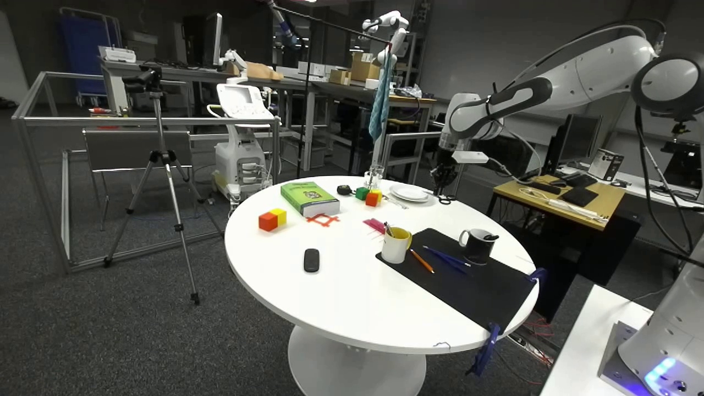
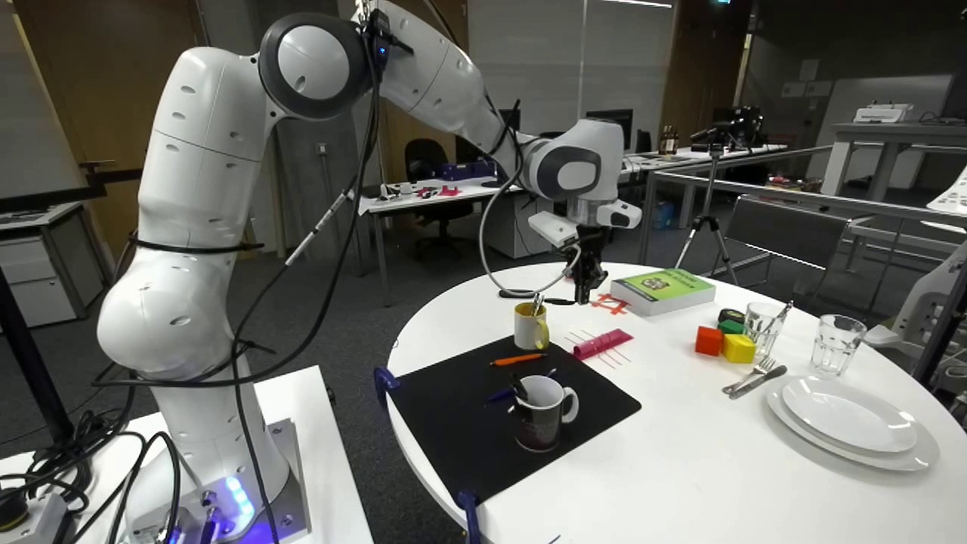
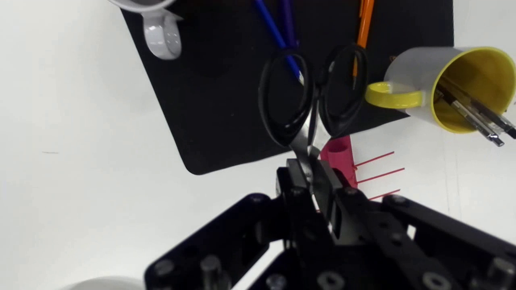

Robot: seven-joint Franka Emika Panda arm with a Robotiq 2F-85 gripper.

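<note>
A pair of scissors with black handles (image 3: 267, 104) is pinched by its metal blades in my gripper, which is shut on it. In the wrist view the handle loops point away from the fingers, over the black mat (image 3: 217, 121). From exterior view 1 my gripper (image 1: 446, 181) hangs above the table's far right side, with the scissors handles (image 1: 446, 201) just below it. The second exterior view shows the gripper (image 2: 585, 289) over the table; the scissors are hard to make out there.
On the mat stand a yellow-lined mug (image 2: 526, 326) with pens and a black-and-white mug (image 2: 539, 426); pens lie between them. A pink roll (image 2: 603, 343) lies beside the mat. Plates (image 2: 848, 412), cutlery, glasses, cubes and a green book (image 2: 662, 289) occupy other parts of the table.
</note>
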